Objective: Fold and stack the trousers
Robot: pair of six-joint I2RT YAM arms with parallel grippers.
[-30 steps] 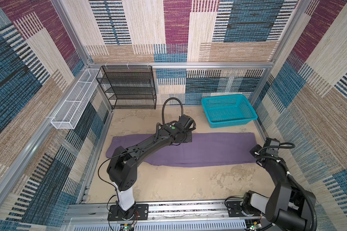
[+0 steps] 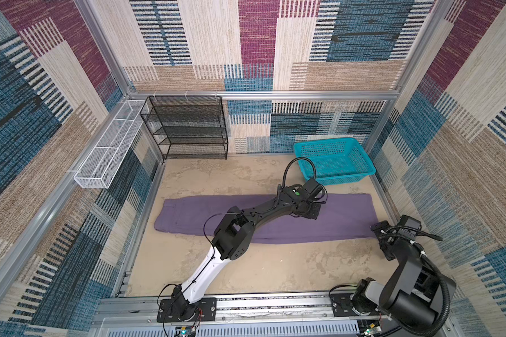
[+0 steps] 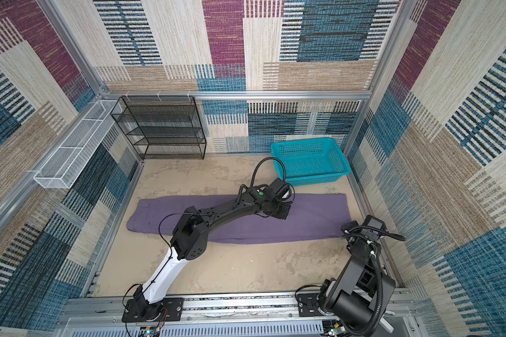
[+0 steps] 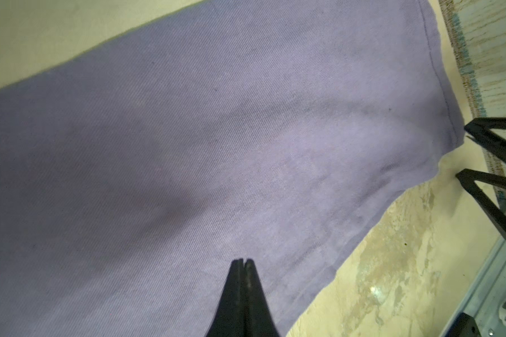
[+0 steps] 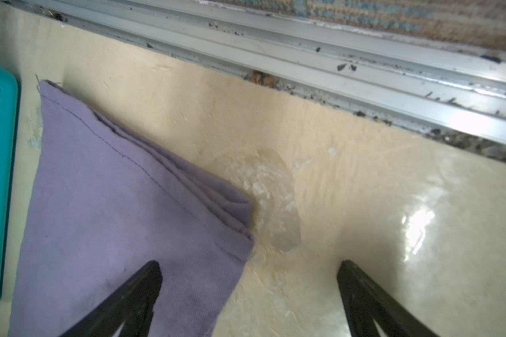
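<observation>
Purple trousers lie flat in a long strip across the table, their right end showing stacked hem layers in the right wrist view. My left gripper is shut, nothing seen between its fingers, and hangs over the cloth right of centre; the arm hides part of the trousers. My right gripper is open at the near corner of the trousers' right end, one finger over the cloth, the other over bare table, nothing held.
A turquoise basket sits at the back right. A black wire rack stands at the back left, a white wire basket is on the left side. Bare table is in front of the trousers. The metal frame runs close along the right edge.
My left arm has moved right over the trousers. My right gripper has shifted a little toward the near side, by the cloth's corner.
</observation>
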